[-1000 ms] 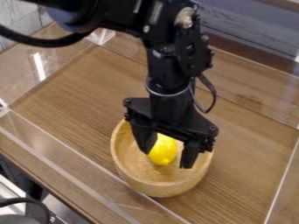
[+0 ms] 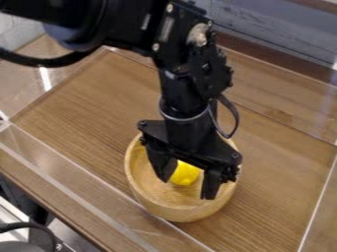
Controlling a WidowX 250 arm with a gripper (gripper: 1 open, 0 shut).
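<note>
A round light wooden bowl (image 2: 152, 194) rests on the wooden table at the lower middle, with a yellow object (image 2: 186, 173) inside it. My black gripper (image 2: 190, 171) is over the bowl, its two fingers spread either side of the yellow object and partly hiding it. Whether the fingertips touch it cannot be made out.
The wooden tabletop (image 2: 93, 118) is clear to the left and right of the bowl. A pale wall (image 2: 277, 30) runs along the back. Dark cables and pale items are at the lower left, beyond the table's edge.
My arm and gripper have shifted slightly and turned, with the fingers now lower around the yellow object, more of which is hidden.
</note>
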